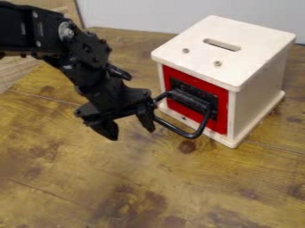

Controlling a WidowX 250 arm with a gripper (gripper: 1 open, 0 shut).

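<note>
A white box (pixel 252 89) with a red front (pixel 218 125) stands at the right, a slot and two small knobs on its top. A black U-shaped handle (pixel 191 134) sticks out low from the red front toward the left. My black gripper (pixel 128 121) points down just left of that handle, its two fingers spread apart with nothing visible between them. Whether a finger touches the handle cannot be told.
The wooden table (pixel 119 187) is bare in the foreground and to the left. A pale wooden surface shows at the upper left edge, and a light wall stands behind.
</note>
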